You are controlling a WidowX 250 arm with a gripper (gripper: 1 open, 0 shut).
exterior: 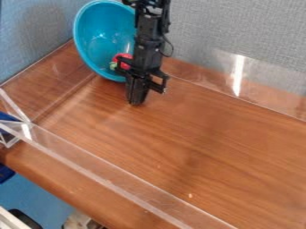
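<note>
My black gripper [138, 95] points down at the top centre-left, its tip low over the wooden surface and shut, with nothing seen between its fingers. Just behind it, a turquoise bowl [98, 36] leans upright on its side against the back wall. A small red object [122, 62] shows inside the bowl's lower right, partly hidden by the arm.
Clear plastic walls edge the wooden tray [203, 152]. The middle and right of the surface are bare. A dark blue item and a blue surface [36, 201] lie outside at the lower left.
</note>
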